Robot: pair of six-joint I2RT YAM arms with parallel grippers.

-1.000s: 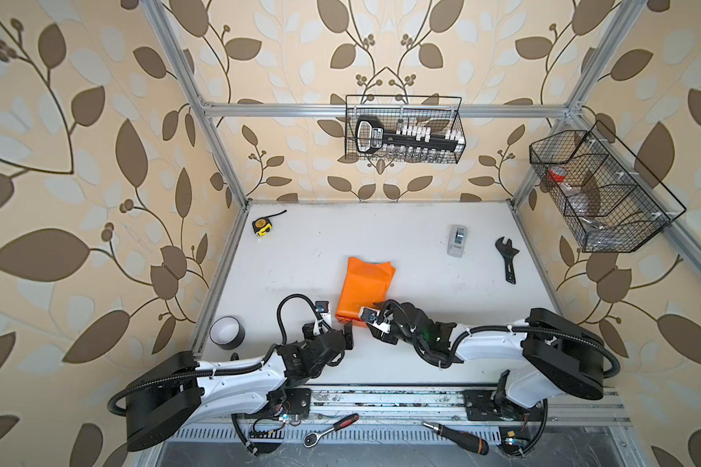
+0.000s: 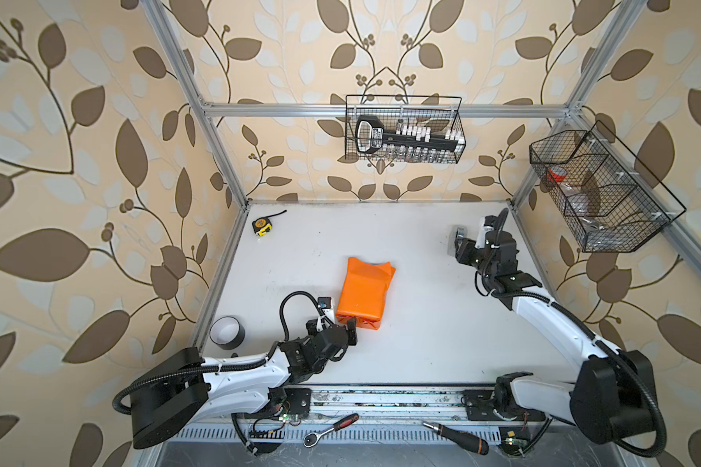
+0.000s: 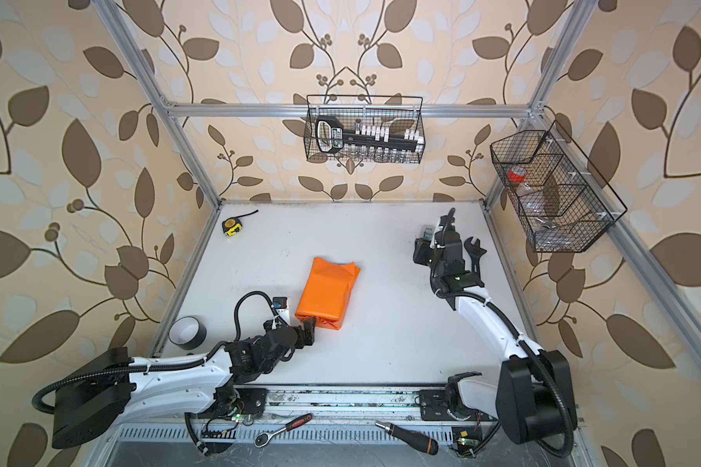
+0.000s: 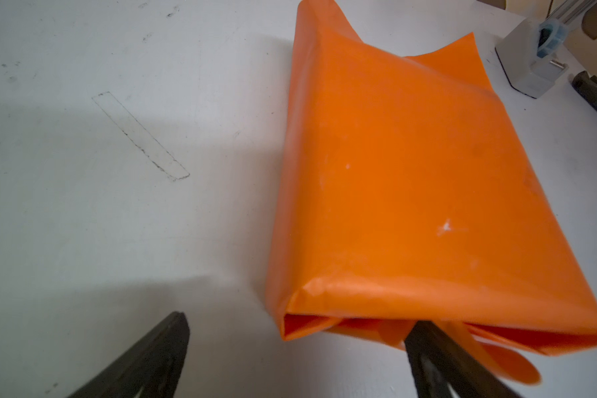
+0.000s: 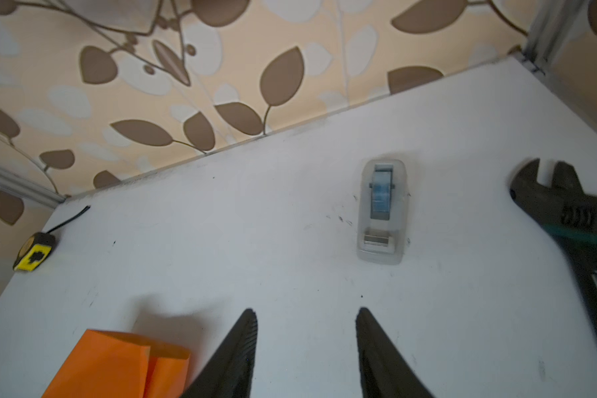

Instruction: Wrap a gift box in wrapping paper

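Observation:
An orange paper-wrapped box (image 2: 363,292) lies near the table's middle; its near end is loosely folded, with flaps curling out under the top edge in the left wrist view, and paper also sticks up at its far end. My left gripper is open at that near end, its right finger close to the flaps and nothing visibly held. My right gripper stands apart from the box, over the right back of the table, fingers part open and empty. Ahead of it lies a clear tape dispenser (image 5: 381,229) with blue tape.
A black adjustable wrench (image 5: 573,229) lies right of the dispenser. A tape measure (image 2: 261,226) is at the back left, a roll of grey tape at the left front. Wire baskets hang on the walls. Table space between box and dispenser is clear.
My right arm has swung from the box's near end to the back right, by the tape dispenser. The left gripper has shifted slightly to the right; the box looks unmoved.

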